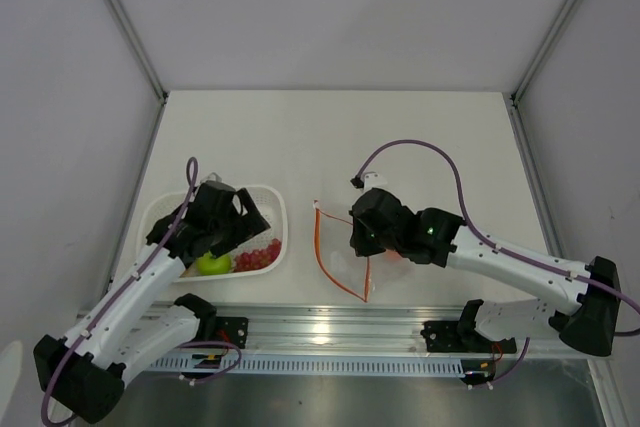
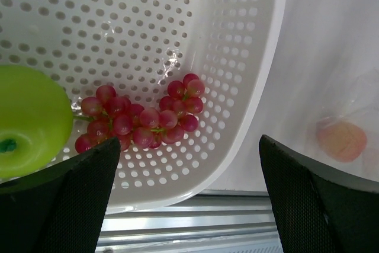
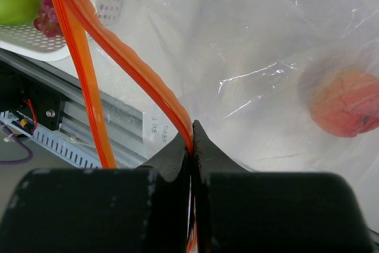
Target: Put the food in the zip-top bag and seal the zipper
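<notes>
The clear zip top bag (image 3: 249, 45) lies on the table with its orange-edged mouth spread apart. My right gripper is shut on one orange zipper edge (image 3: 133, 69). A reddish round fruit (image 3: 346, 102) rests inside the bag. In the left wrist view, red grapes (image 2: 142, 117) and a green apple (image 2: 29, 119) lie in the white perforated basket (image 2: 254, 81). Over that basket, my left gripper (image 1: 250, 217) stands open, its fingers (image 2: 65, 199) wide apart with nothing between them. The top view shows the apple partly covered by the left arm.
A metal rail (image 1: 330, 325) runs along the table's front edge, close to the basket and the bag. The back of the white table (image 1: 330, 132) is clear. A narrow strip of bare table separates basket and bag.
</notes>
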